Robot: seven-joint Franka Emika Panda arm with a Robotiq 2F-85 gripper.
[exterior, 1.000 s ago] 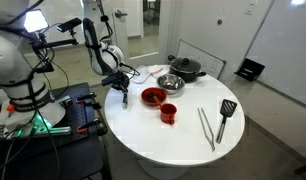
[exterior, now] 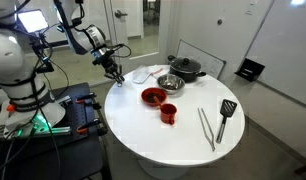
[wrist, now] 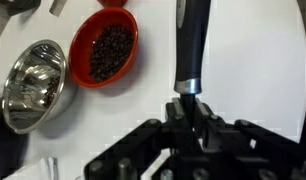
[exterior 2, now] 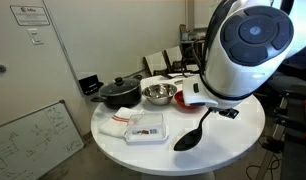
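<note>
A black spoon-like utensil [exterior 2: 190, 138] hangs from my gripper [exterior 2: 209, 108], its broad end low over the white table's near side in exterior view 2. Its dark handle [wrist: 191, 55] runs up out of the wrist view, with my gripper shut on it. In exterior view 1 my gripper [exterior: 117, 78] is at the table's left edge, and the utensil is hard to make out there. A red bowl [wrist: 129, 62] of dark beans and a metal bowl [wrist: 55, 112] with some beans inside stand beside the gripper, apart from it.
On the white table [exterior: 143, 125] are a black lidded pot [exterior: 187, 68], a red mug [exterior: 168, 114], tongs [exterior: 206, 128] and a black spatula [exterior: 227, 115]. A clear container [exterior 2: 147, 128] lies by a white cloth [exterior 2: 115, 124]. The table's front left is bare.
My gripper has moved back and left in exterior view 1, away from the red bowl toward the table's edge, carrying the utensil. The bowls and other tableware have stayed put.
</note>
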